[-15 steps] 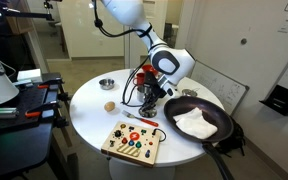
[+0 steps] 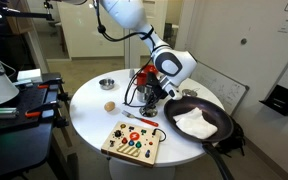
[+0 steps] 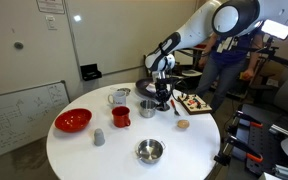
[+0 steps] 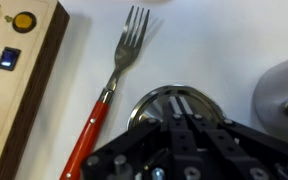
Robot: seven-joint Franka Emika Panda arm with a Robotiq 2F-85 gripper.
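Note:
My gripper is shut low over a round, shiny metal lid (image 4: 149, 104) on the white table. No object shows between its fingertips, though the gripper itself covers much of the lid. Left of the lid in the wrist view lies a fork (image 4: 131, 45) with a red handle (image 4: 87, 138). Close on the right stands a metal pot (image 4: 284, 95). From exterior view 1, the gripper (image 2: 149, 104) points down near the table's middle, behind the fork's red handle (image 2: 150, 122).
A toy board (image 2: 132, 143) lies near the front edge. A black pan (image 2: 196, 118) holding something white sits at the right. Elsewhere are a red bowl (image 3: 74, 120), red mug (image 3: 121, 116), grey cup (image 3: 99, 136), metal bowl (image 3: 150, 151) and a brown roundish object (image 3: 183, 124).

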